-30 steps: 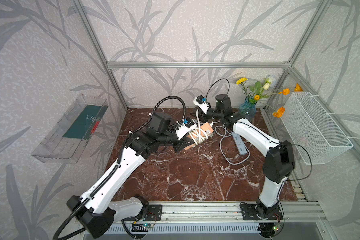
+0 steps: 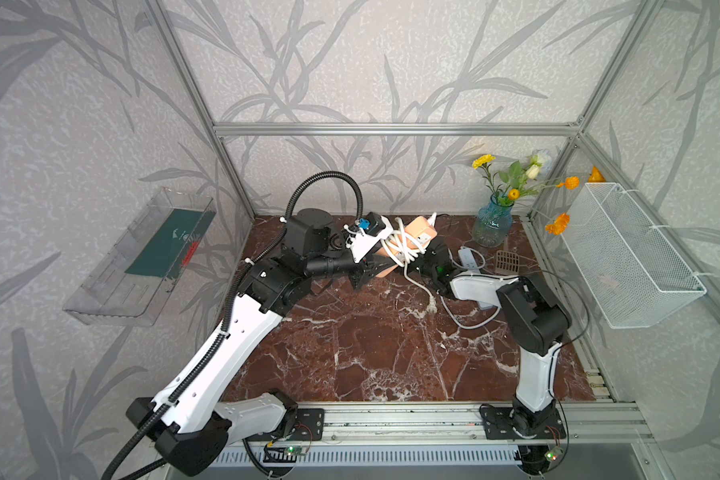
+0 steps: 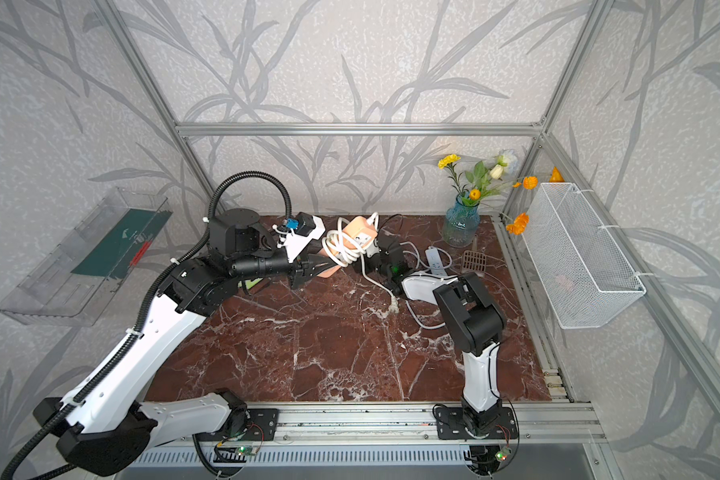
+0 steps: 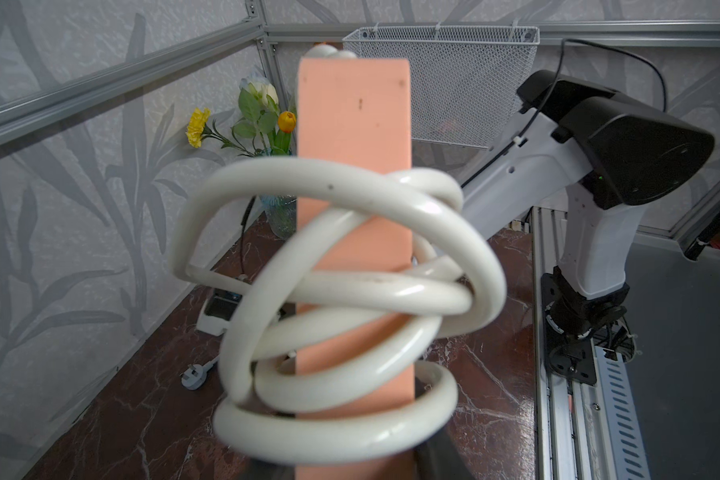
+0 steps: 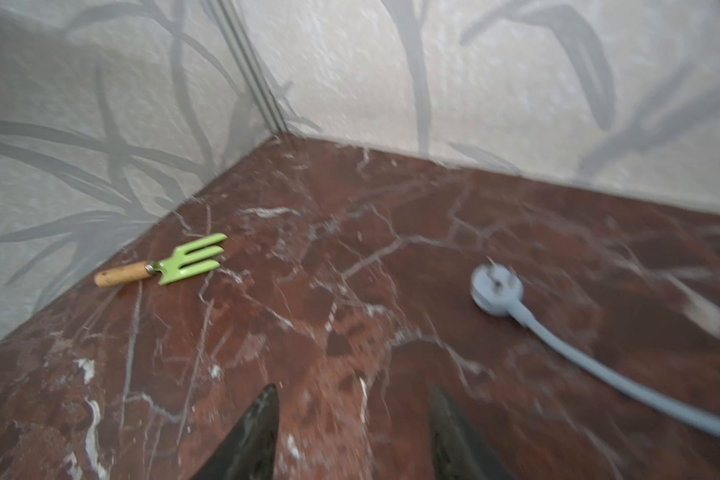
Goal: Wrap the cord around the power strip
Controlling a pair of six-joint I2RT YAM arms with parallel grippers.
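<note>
A peach power strip (image 4: 352,104) wound with loose loops of white cord (image 4: 336,440) is held raised by my left gripper (image 2: 365,268), shut on its lower end. One length of cord hangs to the table in the top views. My right gripper is low behind the strip, largely hidden in the top views; its fingers are apart over bare table, nothing between them. A plug on a pale cord (image 5: 496,288) lies ahead of it in the right wrist view.
A white power strip (image 3: 436,262) and brown slatted item (image 3: 473,262) lie at right, near a flower vase (image 2: 492,228). A green hand fork (image 5: 184,260) lies near a wall. A wire basket hangs on the right side, a clear plastic tray on the left. The table's front is clear.
My left gripper has risen slightly with the wrapped strip. My right gripper has descended behind it from high at the back, and a length of cord now hangs down.
</note>
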